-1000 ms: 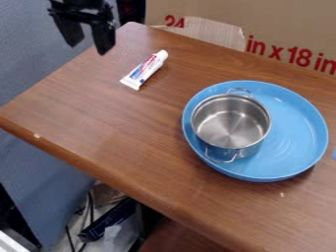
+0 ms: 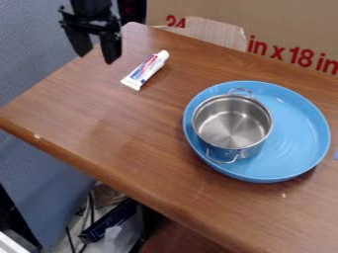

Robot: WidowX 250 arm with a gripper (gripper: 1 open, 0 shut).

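A black gripper (image 2: 95, 45) hangs at the top left over the table's back corner, its two fingers pointing down and apart, with nothing seen between them. A white toothpaste tube (image 2: 145, 70) with red and blue print lies on the wooden table (image 2: 106, 128), below and right of the gripper, apart from it. A steel pot (image 2: 232, 128) with wire handles stands in a blue plate (image 2: 297, 138) on the right.
A cardboard box (image 2: 278, 25) stands along the back. The left and front of the table are clear. Past the left edge are grey fabric and, below, cables and dark items on the floor.
The gripper has moved slightly down and to the right, nearer the toothpaste tube. The tube, pot and plate have not moved.
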